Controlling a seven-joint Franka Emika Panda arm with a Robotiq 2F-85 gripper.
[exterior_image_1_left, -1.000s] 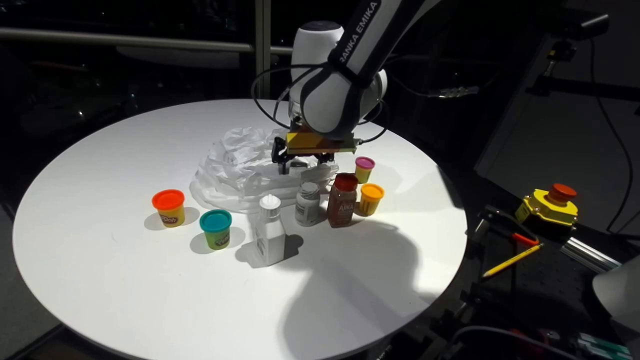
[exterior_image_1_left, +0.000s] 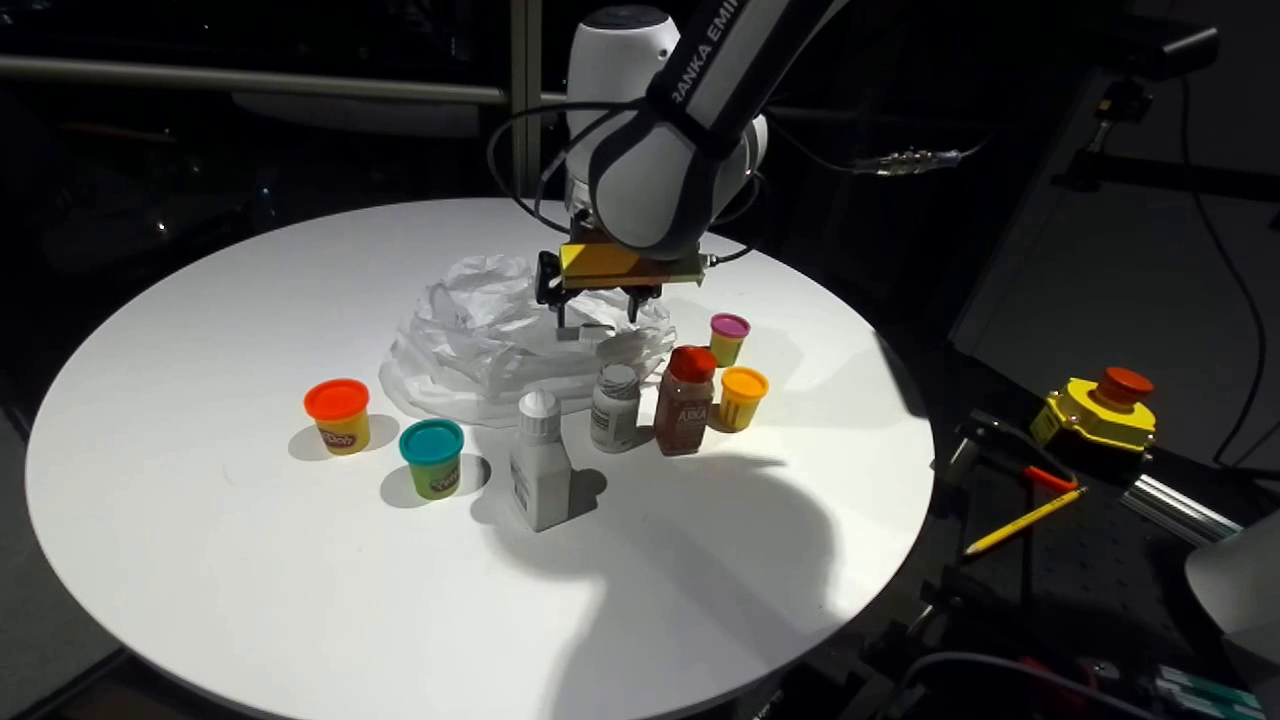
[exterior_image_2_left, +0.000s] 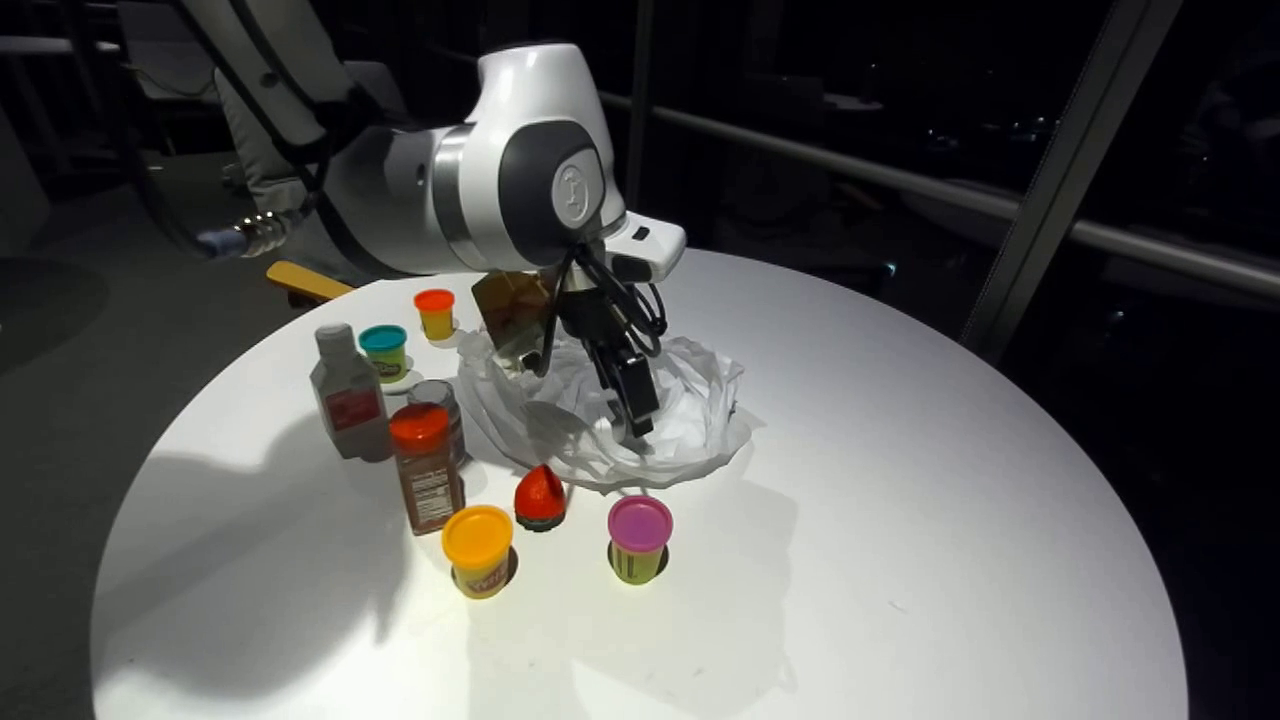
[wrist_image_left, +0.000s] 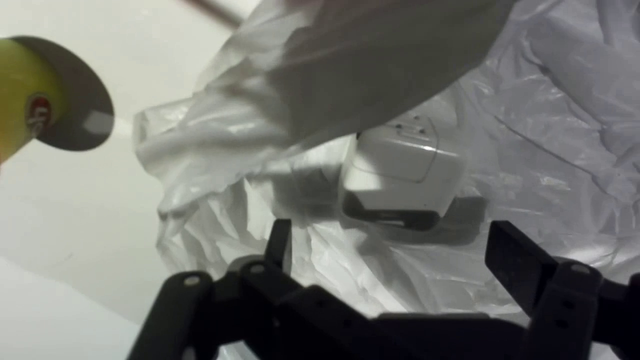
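Observation:
My gripper (exterior_image_1_left: 597, 314) hangs over the crumpled white plastic bag (exterior_image_1_left: 474, 312). In the wrist view its two black fingers (wrist_image_left: 279, 246) stand wide apart, open, with nothing held between them. A small white boxy item (wrist_image_left: 402, 177) with a dark end lies on the bag's plastic, just beyond the fingertips and roughly midway between them. A raised fold of the bag covers part of its far side. Exterior view 2 shows the gripper (exterior_image_2_left: 633, 420) above the bag (exterior_image_2_left: 696, 450); the white item cannot be made out there.
Around the bag stand a spice jar (exterior_image_1_left: 684, 408), a pill bottle (exterior_image_1_left: 615, 414), a white bottle (exterior_image_1_left: 541, 474), and Play-Doh tubs with orange (exterior_image_1_left: 743, 402), pink (exterior_image_1_left: 728, 342), teal (exterior_image_1_left: 432, 462) and red (exterior_image_1_left: 338, 420) lids. A strawberry-like red item (exterior_image_2_left: 540, 496) sits near the bag.
In exterior view 1 my gripper has risen and shifted a little left. The white item, seen between the fingers before, now shows below them. The tubs and bottles stand where they were.

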